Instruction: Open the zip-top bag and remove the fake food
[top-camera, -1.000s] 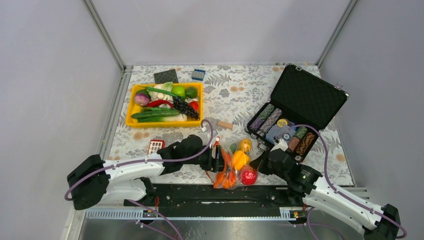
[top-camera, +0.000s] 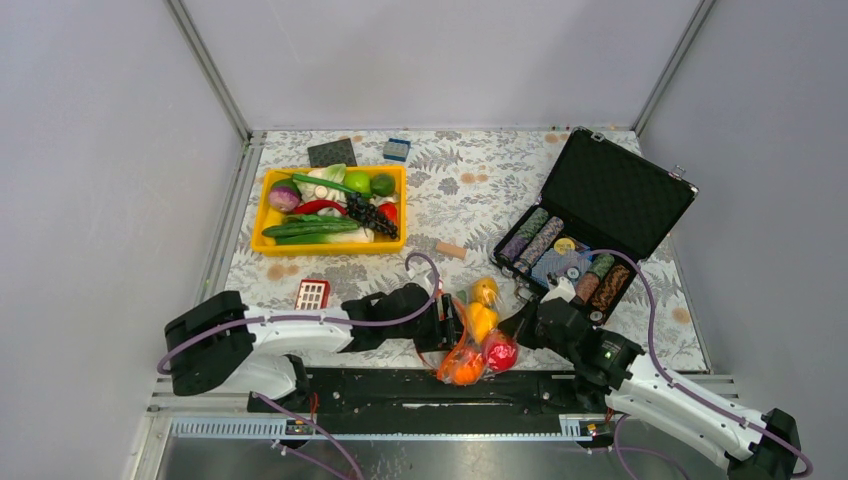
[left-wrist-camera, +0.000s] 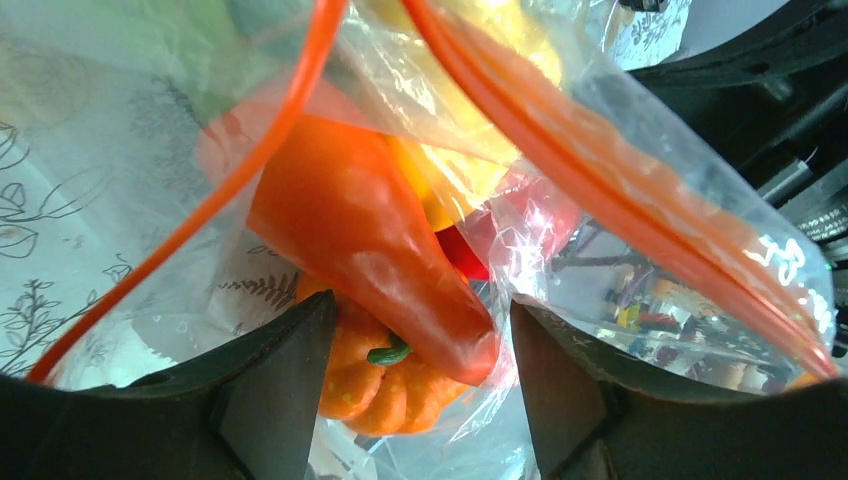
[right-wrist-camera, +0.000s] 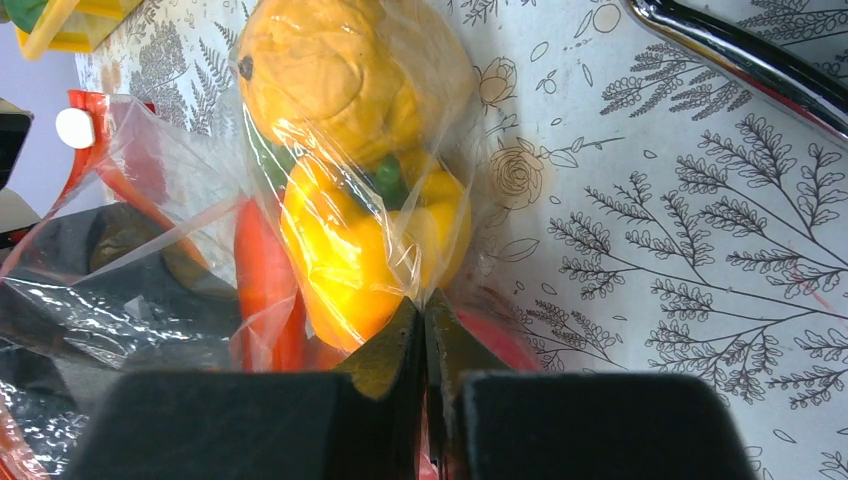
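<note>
The zip top bag lies near the front edge, orange zipper mouth open toward the left. My left gripper is part open inside that mouth, its fingers around the lower part of an orange-red carrot and near a small pumpkin; contact is unclear. A yellow pepper, a yellow squash and a red item are also in the bag. My right gripper is shut on the bag's plastic at its right side.
A yellow tray of vegetables stands back left. An open chip case sits at the right, a calculator left of the bag, a wooden block in the middle.
My left gripper has moved right into the bag's mouth, and the bag's left part and orange items shifted slightly toward the front. The right arm has stayed put.
</note>
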